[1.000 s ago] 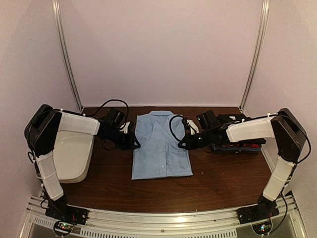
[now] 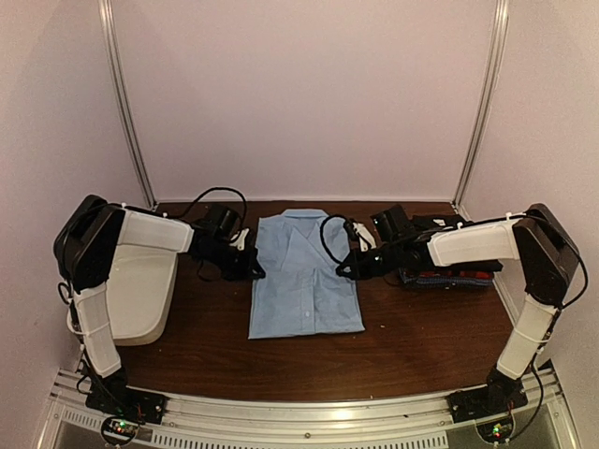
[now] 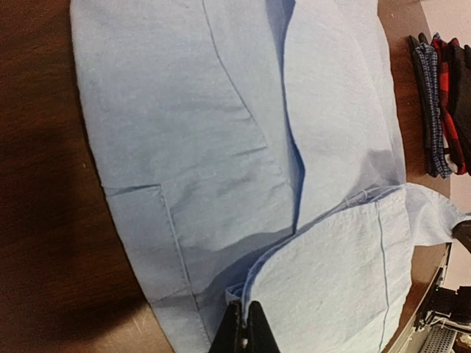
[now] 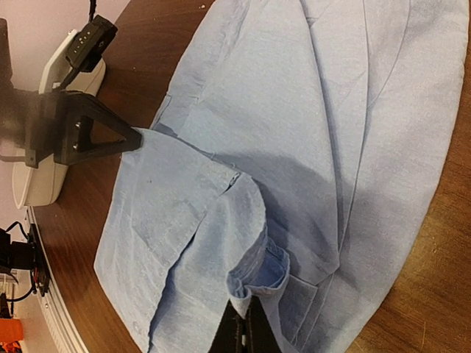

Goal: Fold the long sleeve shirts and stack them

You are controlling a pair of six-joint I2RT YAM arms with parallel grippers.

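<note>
A light blue shirt point(image 2: 304, 304) lies in a long folded rectangle mid-table, its collar end toward the back wall. At its left edge, about halfway along, my left gripper point(image 2: 260, 274) is shut on the fabric; in the left wrist view the cloth point(image 3: 324, 287) gathers into the fingertips point(image 3: 255, 323). Across from it, at the right edge, my right gripper point(image 2: 343, 272) is likewise shut, with a pinched fold of the shirt point(image 4: 254, 254) between its fingers. A slightly raised crease runs between the two grippers. The shirt's underside is hidden.
Dark, red and checked folded garments point(image 2: 454, 279) form a stack on the right, partly behind the right arm. A white bin point(image 2: 140, 313) stands at the left. Bare brown table point(image 2: 299, 369) lies in front of the shirt.
Over the last second the left arm has shifted very slightly to the right. The right arm and the shirt look the same.
</note>
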